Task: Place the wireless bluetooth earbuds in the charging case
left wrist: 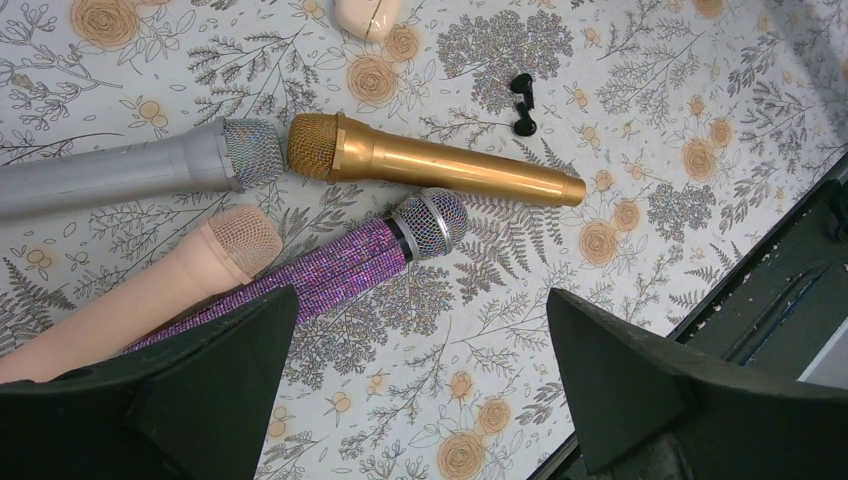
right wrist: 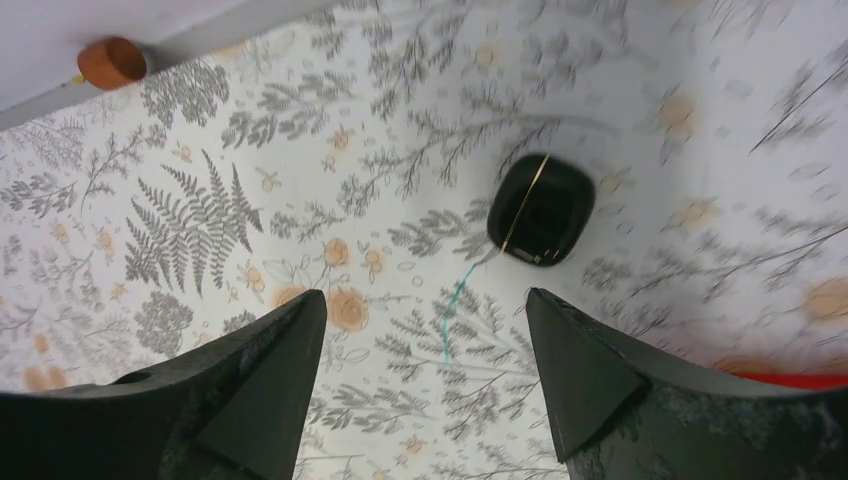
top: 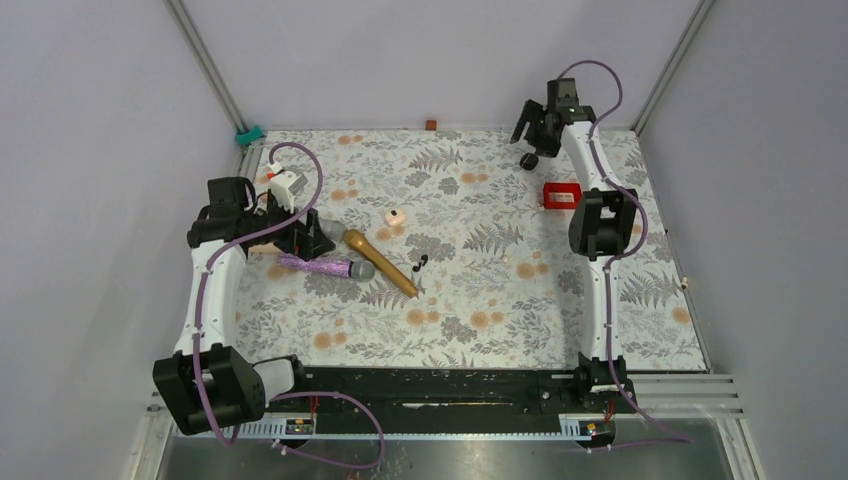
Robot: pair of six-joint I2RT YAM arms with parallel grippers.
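A small black rounded case (top: pixel 528 161) lies at the back right of the table; the right wrist view shows its glossy top (right wrist: pixel 543 210). My right gripper hovers above the table close to it, fingers apart and nothing between them. Two black earbuds (left wrist: pixel 522 104) rest close together near the middle of the table, seen also as dark earbuds (top: pixel 420 263) from above. The left gripper stands open and empty over the microphones at the left.
A pale pink case-like object (top: pixel 395 216) sits left of centre. Several microphones, among them a gold one (left wrist: pixel 450 165) and a purple glittery one (left wrist: pixel 335 265), crowd the left side. A red box (top: pixel 561 196) lies beside the right arm. The centre front is clear.
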